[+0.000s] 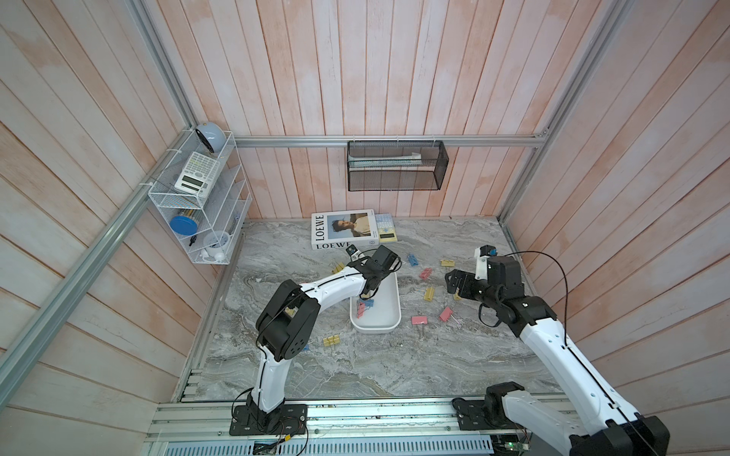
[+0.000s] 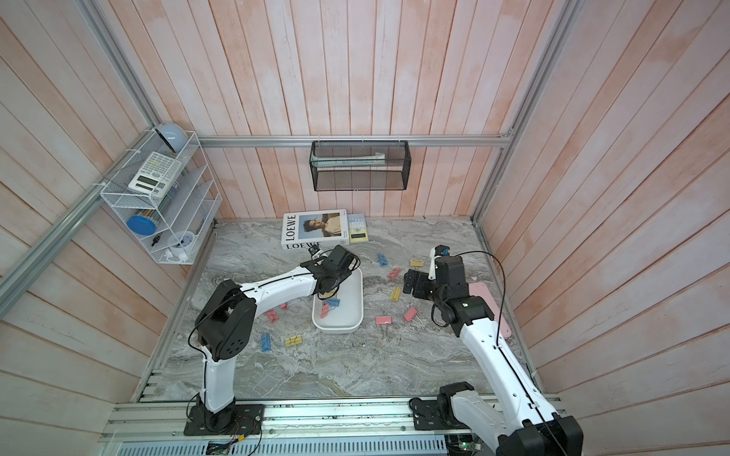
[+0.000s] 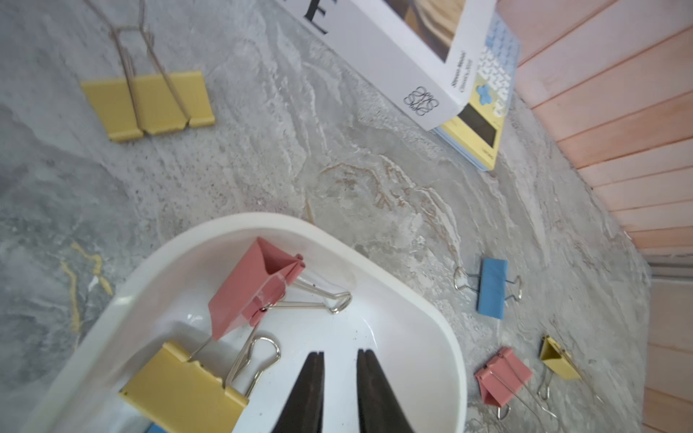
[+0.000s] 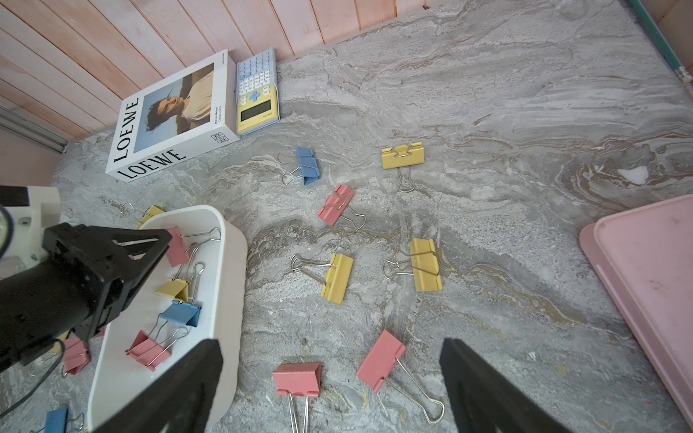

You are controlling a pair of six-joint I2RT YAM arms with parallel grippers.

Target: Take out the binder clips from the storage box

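Note:
My left gripper hangs over the white storage box (image 4: 226,303), its fingertips a little apart with nothing seen between them. In the box lie a pink binder clip (image 3: 245,285) near the far end, a yellow clip (image 3: 180,382), a blue clip (image 4: 180,313) and another pink clip (image 4: 148,350). My right gripper is open above the table right of the box, with several loose clips below it, among them a pink clip (image 4: 380,358) and a yellow clip (image 4: 335,278).
A LOEWE book (image 4: 171,115) and a calculator (image 4: 256,90) lie at the back. A pink tray (image 4: 642,288) is at the right. Several clips surround the box. A wire shelf (image 1: 199,199) hangs on the left wall; the back right of the table is clear.

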